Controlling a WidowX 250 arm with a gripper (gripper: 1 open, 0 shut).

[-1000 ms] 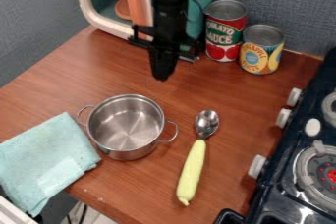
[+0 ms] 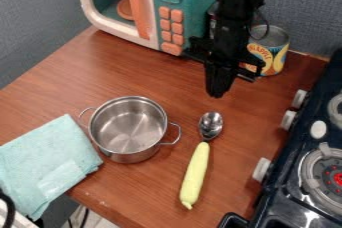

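Note:
The black gripper (image 2: 221, 76) hangs over the wooden table at upper middle, in front of a can (image 2: 270, 49) at the back right, which it partly hides. Whether its fingers are open or shut is unclear. Below it lie a steel pot (image 2: 126, 129) with two handles, a metal spoon (image 2: 210, 125) and a pale yellow corn cob or similar vegetable (image 2: 195, 177).
A toy microwave (image 2: 171, 27) stands at the back left. A black stove (image 2: 318, 162) fills the right side. A light blue cloth (image 2: 42, 165) lies at the front left. The table's middle left (image 2: 94, 77) is clear.
The gripper has moved to the right, from beside the microwave to in front of the cans. The red can seen about a second ago is now hidden behind the arm.

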